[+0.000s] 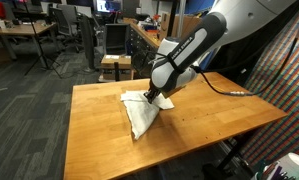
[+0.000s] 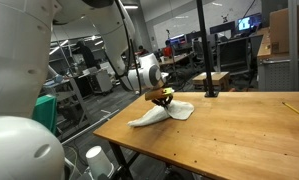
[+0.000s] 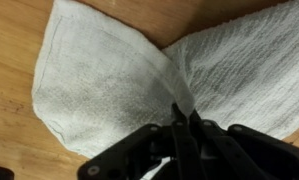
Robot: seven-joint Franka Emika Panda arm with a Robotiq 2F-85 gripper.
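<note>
A white cloth (image 1: 141, 115) lies rumpled on the wooden table, its two wings spreading from a pinched ridge. In the wrist view the cloth (image 3: 104, 85) is gathered where it meets the black fingers. My gripper points down at that ridge and is shut on a fold of the cloth. From the second exterior view, the gripper (image 2: 164, 101) is low over the cloth (image 2: 179, 110), most of which rests on the tabletop. The finger ends are partly hidden by fabric.
The wooden table (image 1: 94, 130) is mostly bare to the left, front and right of the cloth. At its far side stands a dark post (image 2: 206, 60). A yellow stick-like thing (image 2: 295, 109) lies toward the right edge.
</note>
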